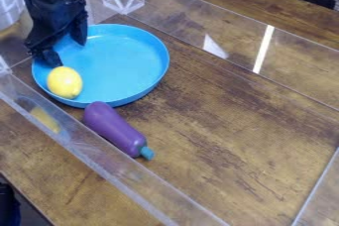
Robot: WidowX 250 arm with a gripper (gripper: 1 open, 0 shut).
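Observation:
My black gripper (61,38) reaches in from the upper left, over the left part of a blue round plate (133,71). Its fingers are dark and blurred together, so whether they are open or shut is unclear. A yellow rounded object (63,82) lies on the plate at its lower left, just below the gripper. A purple eggplant-shaped toy (114,129) with a teal tip lies on the wooden table below the plate.
Clear plastic walls run along the left, top and far right of the work area. The wooden table (239,121) is bare on the right. A dark item stands at the top right edge.

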